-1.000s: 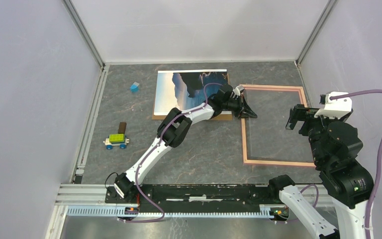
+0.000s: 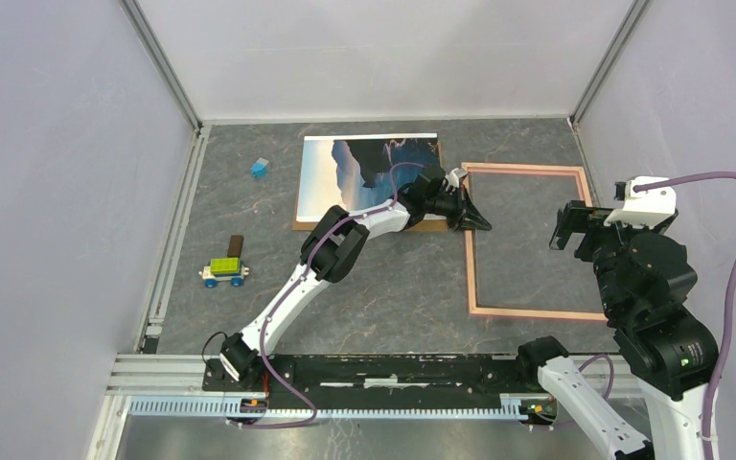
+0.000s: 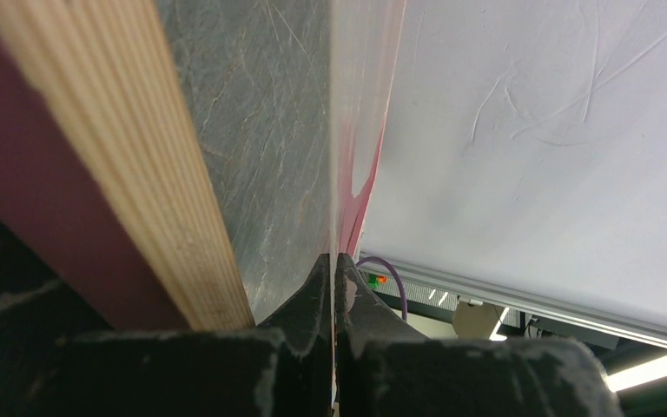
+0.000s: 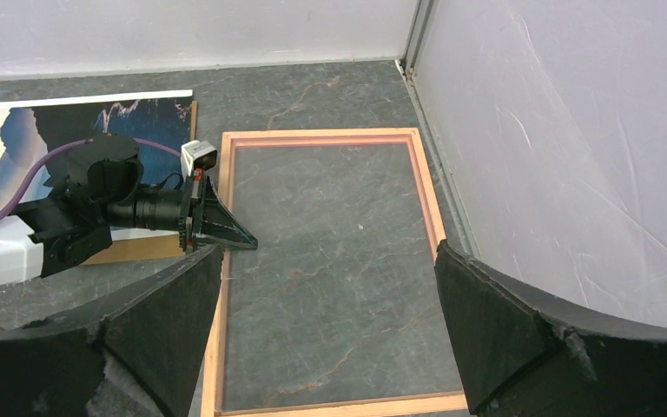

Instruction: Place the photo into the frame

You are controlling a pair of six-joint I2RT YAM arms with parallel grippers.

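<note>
The photo [image 2: 322, 177], a mountain-and-sky print, lies flat on a brown backing board [image 2: 301, 226] left of the wooden frame [image 2: 471, 273]. In the top view, my left gripper [image 2: 486, 226] reaches over the frame's left bar. Its fingers [image 3: 313, 295] are shut in the left wrist view, with the edge of a thin clear sheet [image 3: 333, 130] running between them. The frame's bar stands left of that edge. Above the frame's right part, my right gripper is open and empty. Its arm hides the frame's lower right corner in the top view.
A toy vehicle [image 2: 224, 268] with a green block stands on the left, beside a dark brown block [image 2: 236, 246]. Farther back sits a small blue block [image 2: 260, 168]. The wall [image 4: 564, 156] is close to the frame's right side. Table space in front of the photo is largely clear.
My left gripper has shifted very slightly to the left. The right arm, photo and frame show no clear movement.
</note>
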